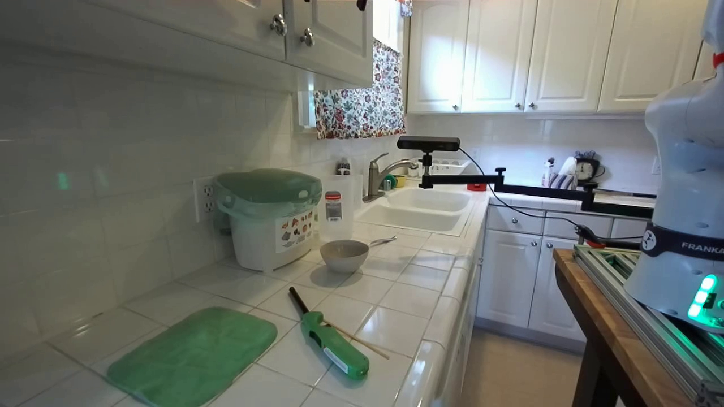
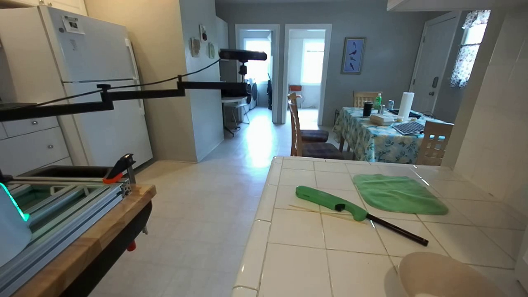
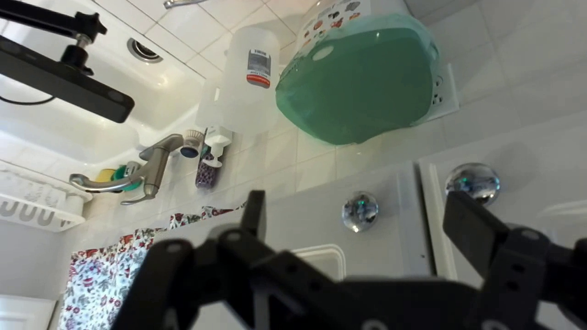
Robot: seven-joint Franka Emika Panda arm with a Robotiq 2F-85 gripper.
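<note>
My gripper stands open in the wrist view, its two dark fingers wide apart and nothing held between them. Beyond the gap are the upper cabinet doors, with one round metal knob (image 3: 360, 211) between the fingers in this view and another knob (image 3: 473, 183) close by the right finger. How far the knobs are from the fingers is hard to judge. In exterior view 1 the same cabinet (image 1: 224, 30) is at upper left, both doors shut, and only small dark tips show at the top edge; the rest of the gripper is out of frame.
On the tiled counter are a green cloth (image 1: 193, 356), a green lighter (image 1: 334, 345), a thin stick, a grey bowl (image 1: 344, 256), a green-lidded bin (image 1: 268, 220) and a clear jug (image 1: 336, 207). The sink (image 1: 421, 210) lies behind. A camera boom (image 1: 543, 190) juts over the counter.
</note>
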